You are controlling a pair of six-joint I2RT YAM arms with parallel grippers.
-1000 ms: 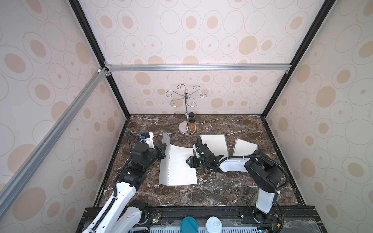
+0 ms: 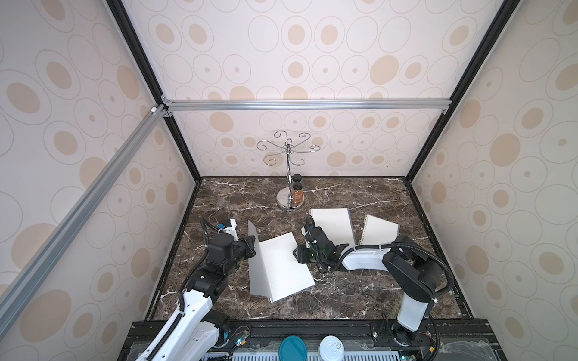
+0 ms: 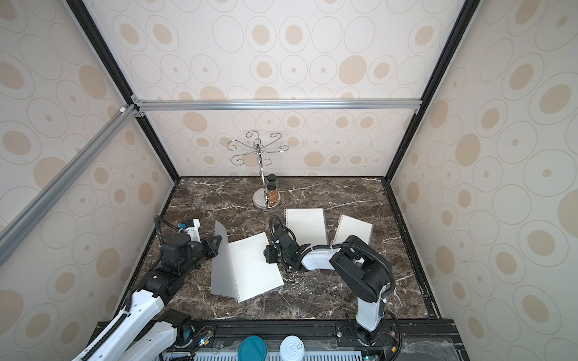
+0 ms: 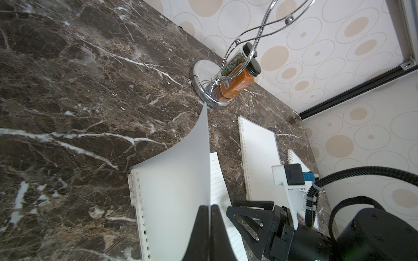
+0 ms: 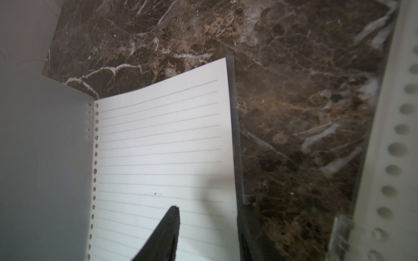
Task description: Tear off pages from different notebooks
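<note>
An open spiral notebook (image 2: 283, 267) lies at the front middle, lined page up. Its grey cover (image 4: 169, 191) stands raised on the left, my left gripper shut on its edge. My right gripper is low over the lined page's right edge, part open; no held thing shows between its fingers. Two more notebooks, a middle one (image 2: 331, 219) and a smaller right one (image 2: 379, 226), lie behind and beside my right arm.
A chrome stand (image 2: 283, 198) with two jars (image 4: 237, 84) stands at the back middle. The marble table (image 2: 228, 195) is clear at the back left; walls enclose it.
The notebook and its raised cover have moved toward the front and turned slightly, with my left gripper moving along. My right gripper has shifted slightly right and forward.
</note>
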